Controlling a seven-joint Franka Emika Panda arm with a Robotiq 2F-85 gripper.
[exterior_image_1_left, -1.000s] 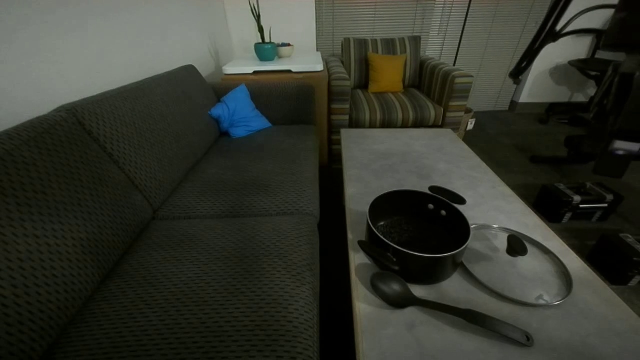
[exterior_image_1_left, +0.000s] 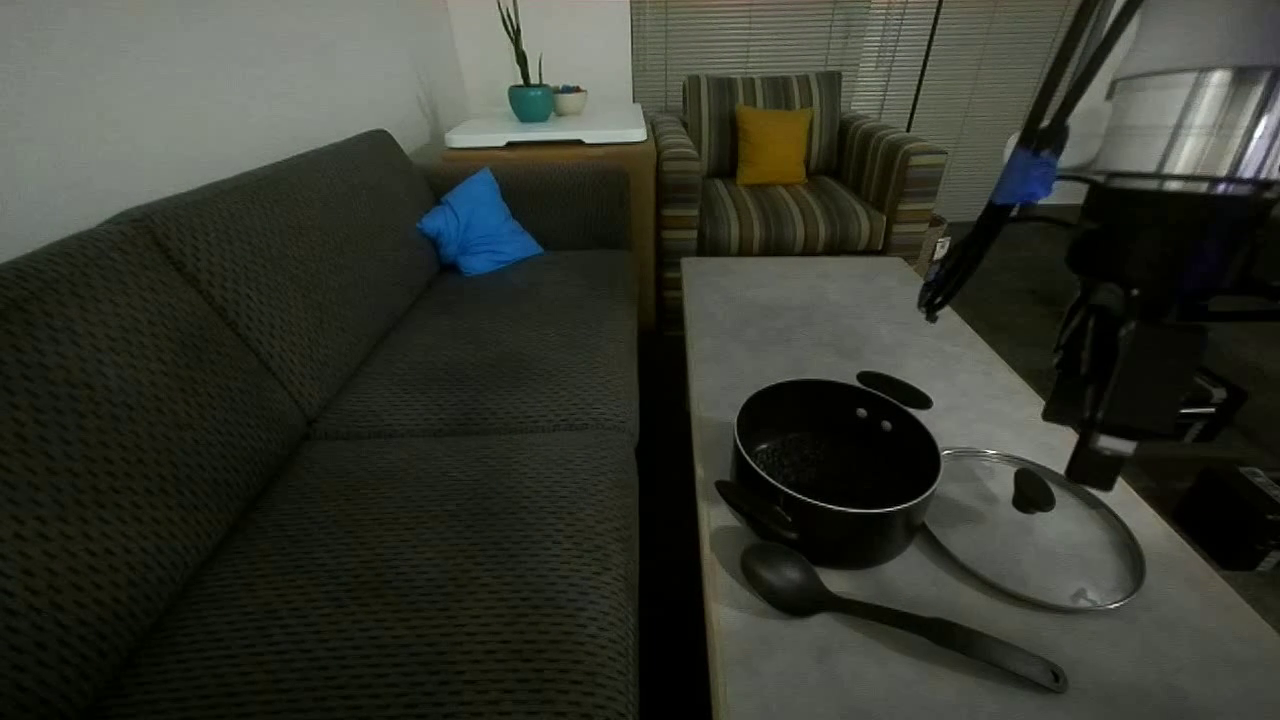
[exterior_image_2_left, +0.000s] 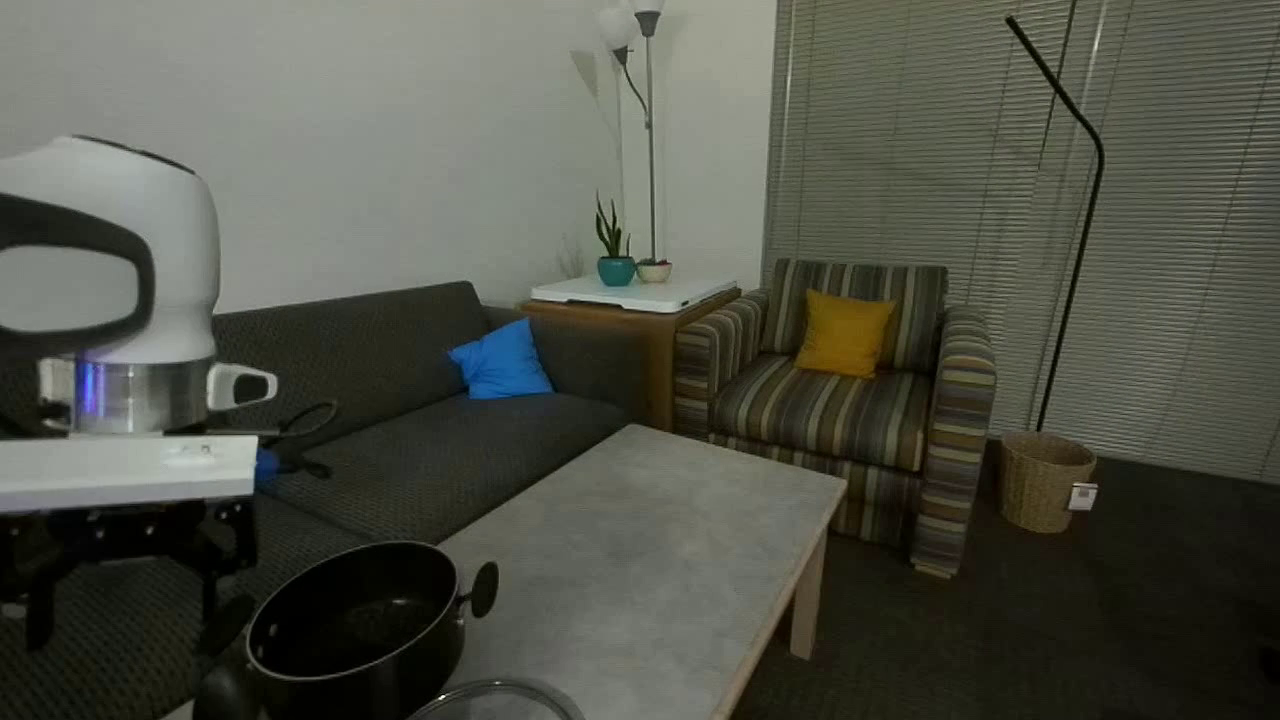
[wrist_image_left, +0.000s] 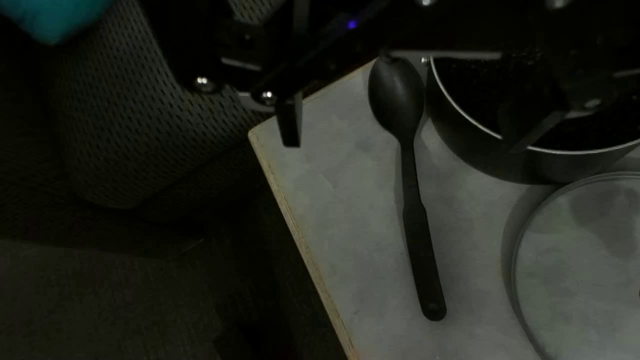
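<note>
A black pot (exterior_image_1_left: 840, 522) with two side handles stands uncovered on the table. Its glass lid (exterior_image_1_left: 1032, 546), with a black knob, lies flat to its right in exterior view 1. Nearer the front edge rests a black spoon (exterior_image_1_left: 912, 618); its bowl is close beside the pot. My gripper is open and empty, raised above the tabletop. From the wrist, the spoon (wrist_image_left: 414, 198) shows between the spread fingers, and the right finger overlaps the pot (wrist_image_left: 480, 150). Exterior view 2 has the gripper (exterior_image_2_left: 125, 614) left of the pot (exterior_image_2_left: 360, 672).
The grey table (exterior_image_1_left: 792, 312) is bare toward the far end. A dark sofa (exterior_image_1_left: 480, 504) with a blue cushion (exterior_image_1_left: 480, 226) runs along its left side, across a narrow gap. Beyond the far end is a striped armchair (exterior_image_1_left: 786, 216).
My arm has come in from the right edge of exterior view 1, leftward and lower, over the lid's side of the table. Pot, lid and spoon have not moved.
</note>
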